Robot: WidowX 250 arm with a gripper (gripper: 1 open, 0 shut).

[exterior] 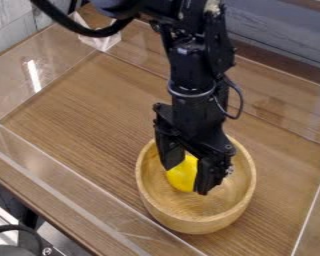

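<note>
My black gripper (pixel 194 148) hangs from the top centre down into a round wooden bowl (pixel 195 215) at the lower middle of the camera view. Its fingers stand apart over a yellow object (pixel 183 174), which lies in the bowl and is partly hidden behind them. The gripper is open; whether the fingertips touch the yellow object I cannot tell.
The bowl rests on a wooden table (pixel 83 130) with clear room to the left and behind. Walls or rails edge the table at the upper left and upper right. A black cable runs at the lower left.
</note>
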